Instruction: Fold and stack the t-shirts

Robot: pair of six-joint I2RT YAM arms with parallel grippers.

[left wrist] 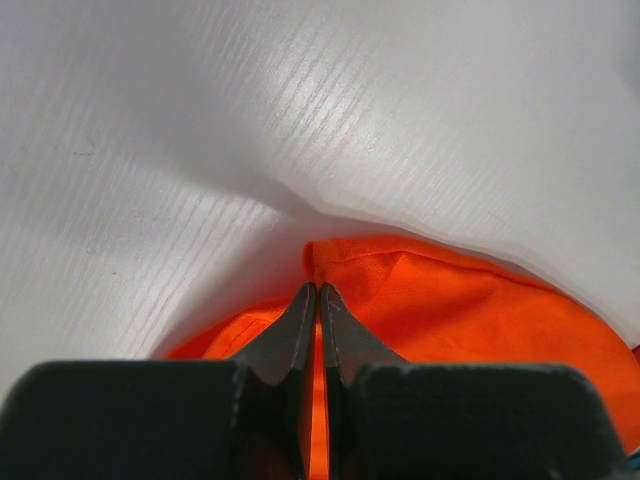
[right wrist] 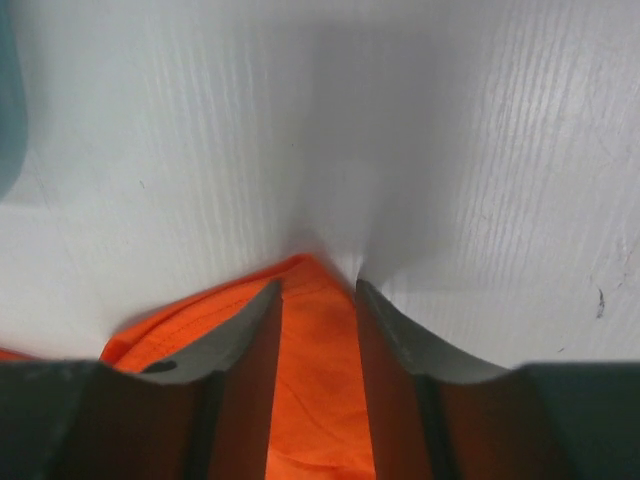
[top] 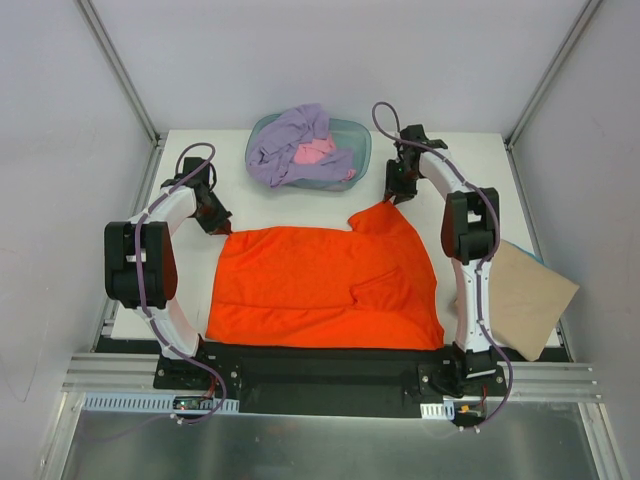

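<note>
An orange t shirt (top: 310, 265) lies spread over the middle and front of the white table. At its far left corner, my left gripper is shut, with a pinch of the orange cloth (left wrist: 370, 255) at its fingertips. The right gripper is part open at the far right corner, its fingers standing on either side of the raised tip of the shirt (right wrist: 310, 290). From above, that right gripper (top: 394, 200) covers the corner's very end.
A teal basket (top: 362, 140) at the back holds purple cloth (top: 290, 145) and a pink piece (top: 314, 151). On the right lies a cardboard sheet (top: 520, 295). Bare table (top: 270, 208) shows between basket and shirt.
</note>
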